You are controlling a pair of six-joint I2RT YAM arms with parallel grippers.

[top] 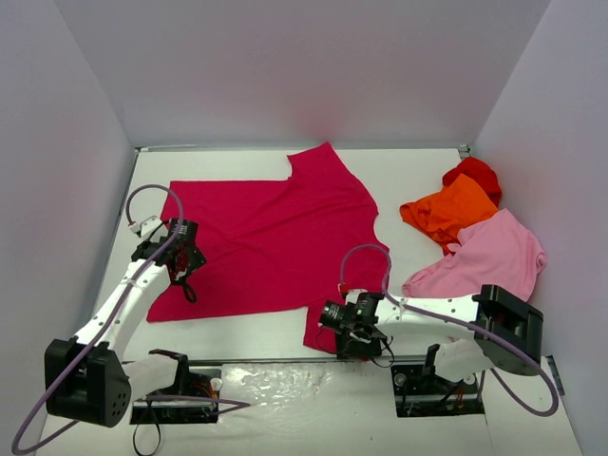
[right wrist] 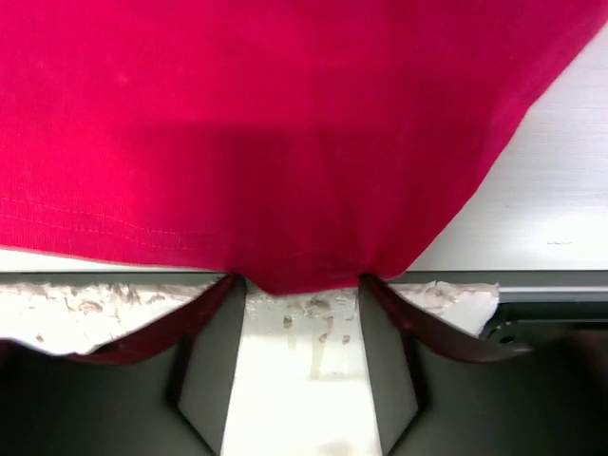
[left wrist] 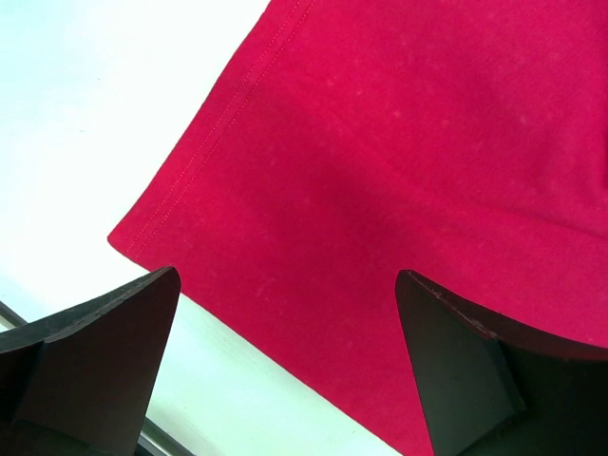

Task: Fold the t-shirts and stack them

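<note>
A crimson t-shirt (top: 256,247) lies spread flat across the white table, one sleeve (top: 318,161) toward the back and the other (top: 318,328) reaching the front edge. My left gripper is open above the shirt's left part, near a hemmed corner (left wrist: 142,237); no cloth is caught between its fingers. At the front sleeve's end, my right gripper stands with its fingers apart. The sleeve edge (right wrist: 309,271) bulges slightly between those fingertips, not visibly clamped. In the top view, the right arm covers part of that sleeve.
On the right lie a crumpled orange shirt (top: 446,209), a dark red one (top: 478,175) and a pink one (top: 484,256). Bare table (top: 418,171) shows at the back right. Grey walls (top: 304,76) enclose the back and sides.
</note>
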